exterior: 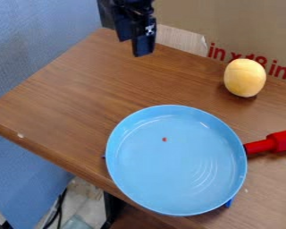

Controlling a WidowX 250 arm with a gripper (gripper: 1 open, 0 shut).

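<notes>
The black gripper (142,45) hangs at the top centre of the camera view, above the back of the wooden table and clear of the objects; whether its fingers are open or shut is not clear. A light blue plate (175,170) lies at the front right, with a small red speck near its middle. A pale yellow, round object (245,77) stands at the back right. A red handle-like object (273,142) reaches in from the right edge beside the plate, with bits of blue behind it and under the plate.
The wooden table (74,107) is clear on the left and middle. A cardboard panel (247,27) with red lettering backs the right side. Blue padded fabric lies beyond the left edge, with cables below.
</notes>
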